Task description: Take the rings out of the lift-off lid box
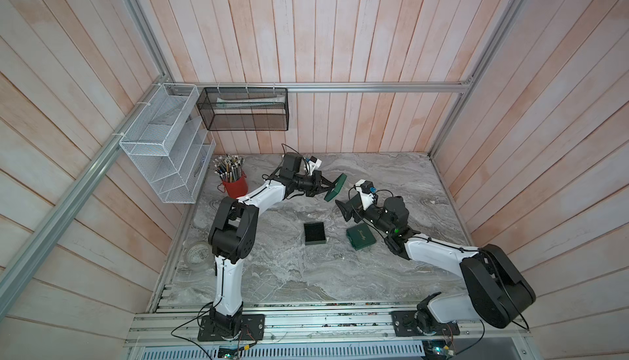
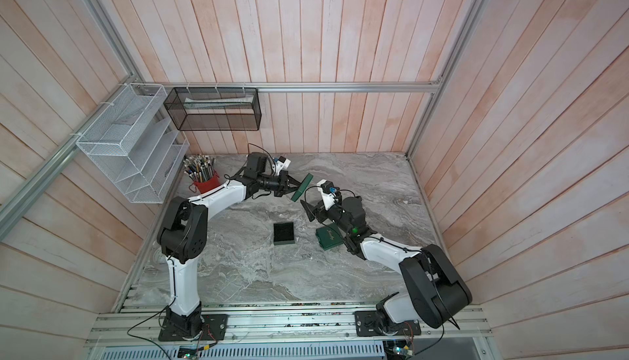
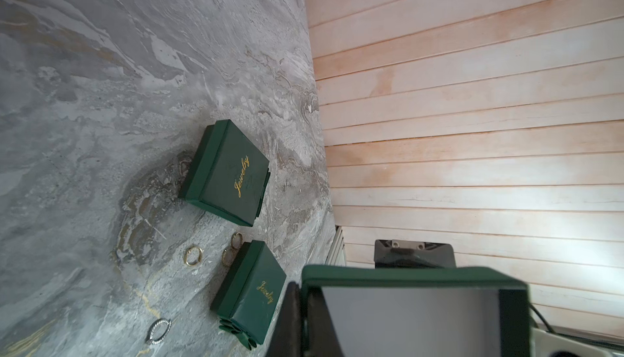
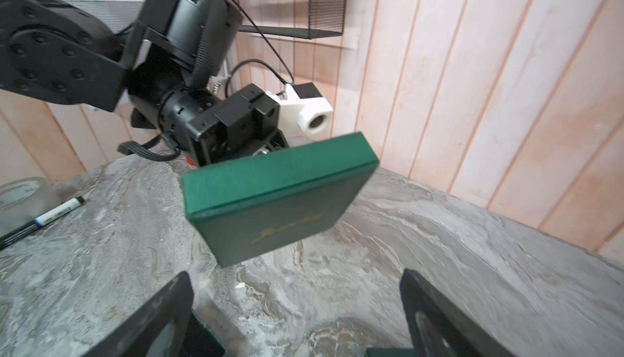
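A green lid [image 1: 336, 187] with a pale inside hangs tilted above the table. My left gripper is shut on its thin side wall. Its outer face with gold lettering fills the middle of the right wrist view. My right gripper stands open, apart from the lid, with nothing between its fingers. A black-lined open box base [image 1: 314, 232] rests on the table. Several rings lie loose in the left wrist view: a gold ring [image 3: 193, 255], a silver ring [image 3: 158, 331] and others beside a closed box.
Two closed green boxes lettered "Jewelry", one box [image 3: 227, 173] and another box [image 3: 253, 292], lie near the rings. A red cup of brushes [image 1: 230, 180] stands back left. Tape [image 4: 24, 202] and a marker [image 4: 58, 212] lie at the left. The back right table is clear.
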